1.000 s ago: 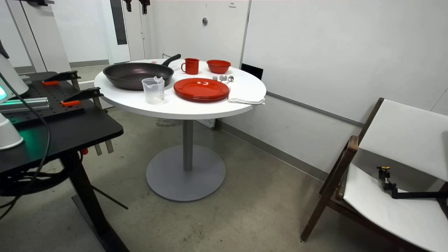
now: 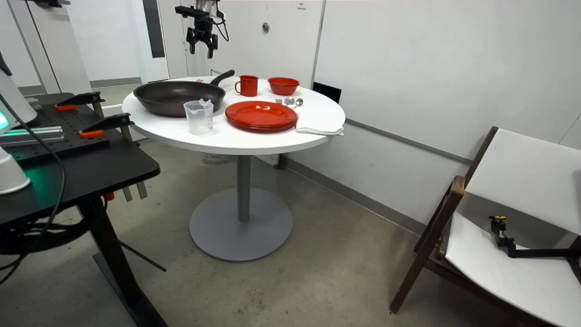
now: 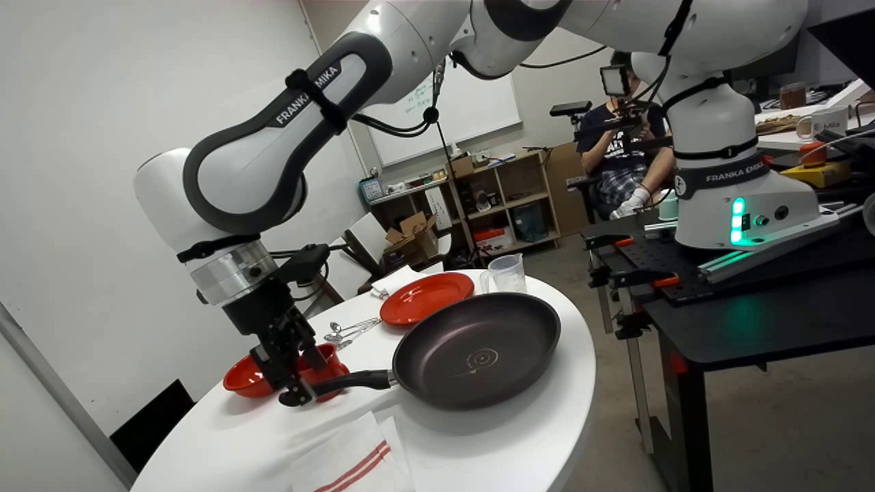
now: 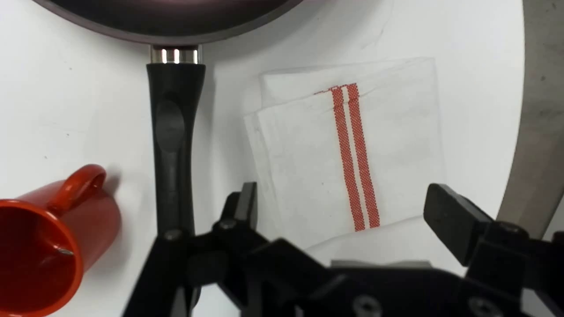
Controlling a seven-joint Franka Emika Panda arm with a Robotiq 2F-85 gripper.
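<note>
My gripper (image 2: 201,50) hangs open above the far side of the round white table, nothing between its fingers. In the wrist view the gripper has its fingers spread over a folded white towel (image 4: 306,164) with two red stripes. Left of the towel runs the black handle (image 4: 172,132) of a dark frying pan (image 4: 169,21); its end is hidden behind the left finger. A red mug (image 4: 98,216) lies left of the handle in that view; in exterior view 1 the mug (image 2: 248,86) stands upright.
Red plates (image 2: 261,113), a clear measuring cup (image 2: 199,119), a red bowl (image 2: 283,85), metal utensils (image 2: 289,101) and a white cloth (image 2: 321,124) share the table (image 3: 533,439). A person (image 3: 619,139) sits in the background, near the robot's base.
My gripper has come down and somewhat to the right in exterior view 1, from the top edge to nearer the table. The table's objects have not moved.
</note>
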